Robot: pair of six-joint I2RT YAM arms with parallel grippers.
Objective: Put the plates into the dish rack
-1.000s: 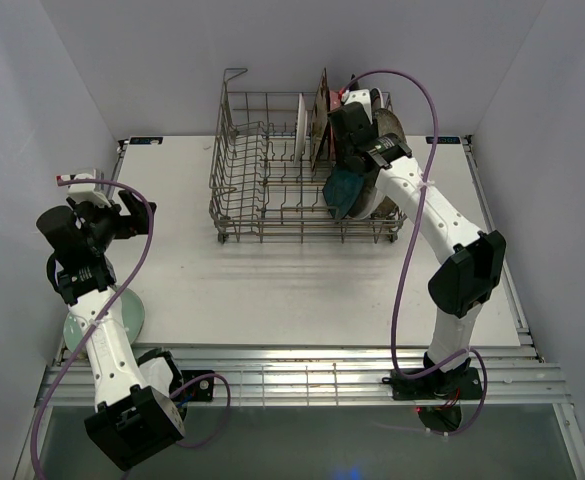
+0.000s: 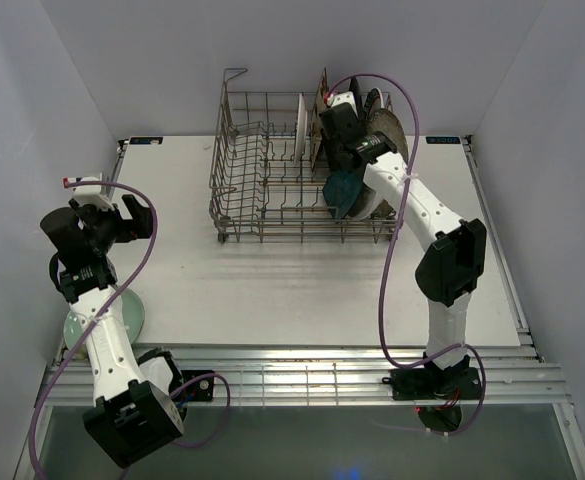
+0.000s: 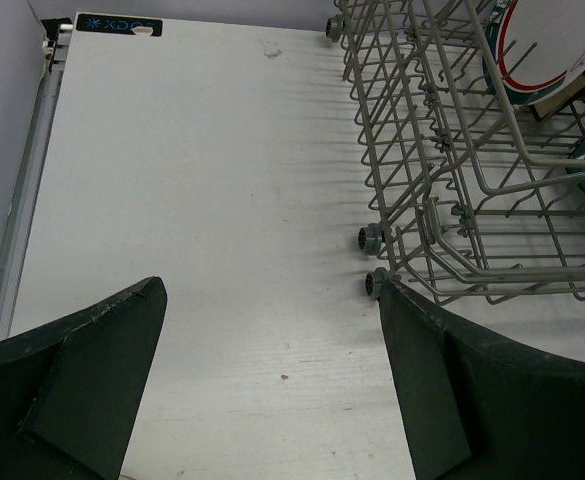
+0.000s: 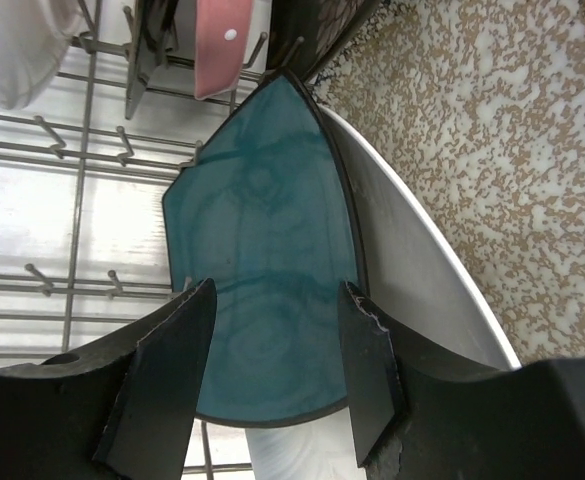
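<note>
The wire dish rack [image 2: 262, 230] holds an upright white plate [image 2: 301, 125] mid-rack and several plates crowded at its right. My right gripper is open over a teal square plate [image 4: 252, 200], beside a white plate [image 4: 442, 280] and a speckled plate [image 4: 502, 140]; a pink piece [image 4: 217, 45] stands behind. My left gripper is open and empty, left of the rack above the table. A pale green plate [image 2: 130, 318] lies on the table at the lower left, partly under my left arm.
The table [image 2: 272, 290] is otherwise clear in front of the rack and to its left. Grey walls bound the sides and back. The rack's left part is empty.
My right gripper and arm have shifted slightly left in the top view. The left arm is nearly unchanged.
</note>
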